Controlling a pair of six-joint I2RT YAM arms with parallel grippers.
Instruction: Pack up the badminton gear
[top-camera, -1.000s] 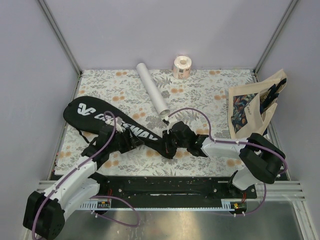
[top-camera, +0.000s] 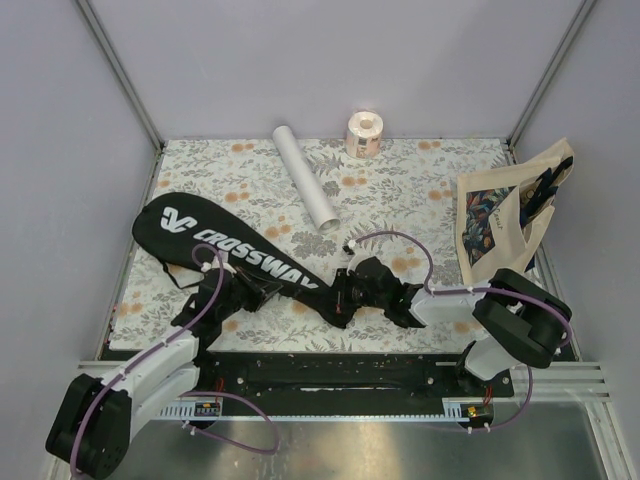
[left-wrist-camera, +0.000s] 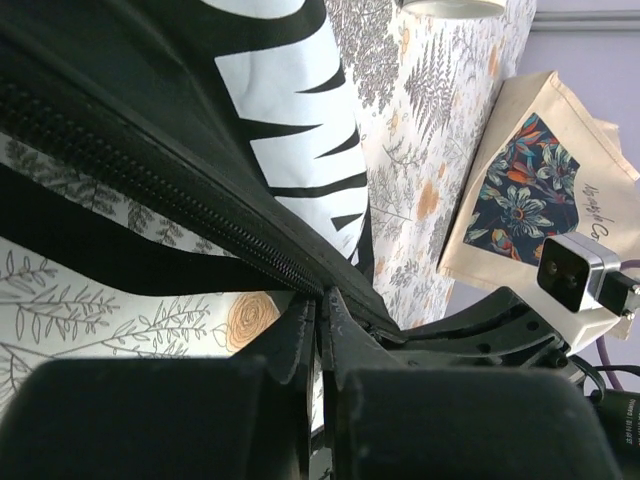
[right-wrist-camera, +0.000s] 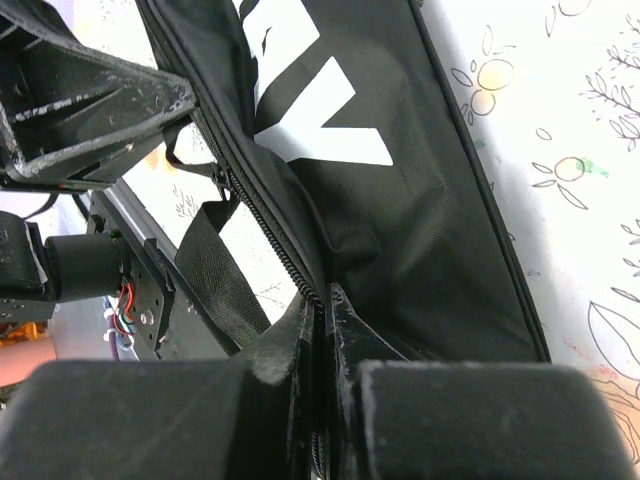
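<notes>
The black racket bag (top-camera: 225, 235) with white CROSSWAY lettering lies slantwise over the left of the table, narrow end near the front middle. My right gripper is shut on the bag's edge, and the zipper (right-wrist-camera: 268, 222) runs down between its fingers. At the zipper line (left-wrist-camera: 215, 215), further along the same edge, my left gripper is shut with its tips against the bag. Whether fabric or a zipper pull is pinched there is hard to see. The bag's contents are hidden.
A white cylinder (top-camera: 306, 180) lies at the back middle, beside an upright paper roll (top-camera: 364, 135). At the right stands a cream tote bag (top-camera: 508, 215) holding dark items. Flowered cloth is clear between them. A black strap (right-wrist-camera: 225, 270) hangs loose from the racket bag.
My left gripper has come down to the bag's zipper edge. Slightly to the right and toward the front, my right gripper has shifted, with the narrow end; the wide end also moved a little right.
</notes>
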